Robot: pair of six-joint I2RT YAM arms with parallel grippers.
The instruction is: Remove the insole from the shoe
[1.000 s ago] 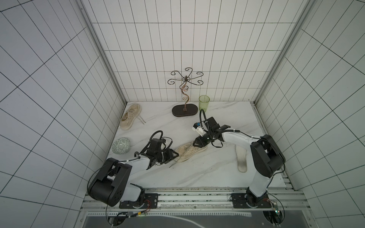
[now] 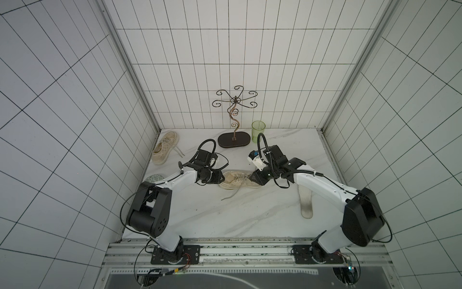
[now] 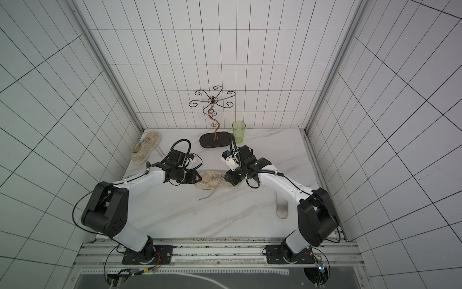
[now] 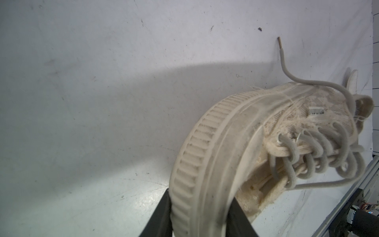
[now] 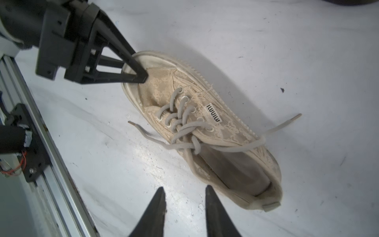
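Observation:
A beige lace-up shoe (image 2: 234,179) lies at mid-table, toe to the left. My left gripper (image 2: 220,178) grips its toe; in the left wrist view the toe's rubber edge (image 4: 201,177) fits between the fingers. My right gripper is open, its fingers apart with nothing between them, over the heel end. In the right wrist view, the shoe's opening shows a greyish inner floor (image 5: 236,167); whether that is an insole I cannot tell. A loose pale insole (image 2: 306,204) rests flat on the right of the table, partly hidden by my right arm.
A second beige shoe (image 2: 165,147) stands at the back left. A metal stand with curled hooks (image 2: 234,139) and a green glass (image 2: 258,131) are at the back. A pale patterned plate (image 2: 154,178) is partly behind my left arm. The front middle is clear.
My left gripper has moved away from the front edge, swinging the shoe's toe with it, so the shoe is now straighter across. The right gripper has risen and shifted slightly right.

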